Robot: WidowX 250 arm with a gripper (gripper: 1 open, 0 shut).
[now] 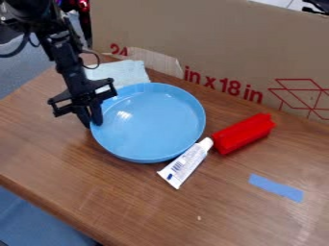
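Note:
The black gripper (pixel 91 117) reaches down from the upper left to the left rim of a light blue plate (pixel 150 121). Its fingertips are low against that rim and look shut; whether any of the rim is between them is hard to tell at this size. A white toothpaste tube (pixel 186 163) lies at the plate's lower right, beside a red angular block. A pale cloth (pixel 121 70) lies behind the plate.
A cardboard box (pixel 232 43) stands along the back of the wooden table (pixel 154 211). A strip of blue tape (pixel 275 187) is stuck at the right. The front of the table is clear.

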